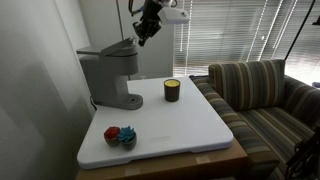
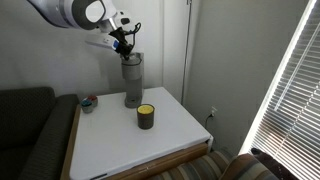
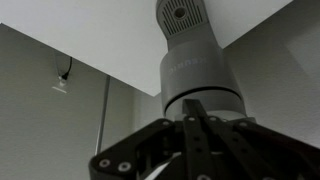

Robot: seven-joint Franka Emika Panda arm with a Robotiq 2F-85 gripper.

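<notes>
A grey coffee machine (image 1: 112, 78) stands at the back left of the white table (image 1: 165, 130). Just above its head, by the lid, is my gripper (image 1: 141, 43), shut. In exterior view 2 the gripper (image 2: 125, 53) is at the top of the machine (image 2: 132, 72). The wrist view has the machine's head (image 3: 203, 78) directly ahead of the gripper, whose fingers are together with nothing visible between them. Whether they touch the lid I cannot tell. To the machine's right sits a dark jar candle with yellow wax.
Small cups with red (image 1: 112, 133) and blue (image 1: 127, 134) tops stand at the table's front left. A striped sofa (image 1: 250, 90) is to the right. The middle and front right of the tabletop are clear.
</notes>
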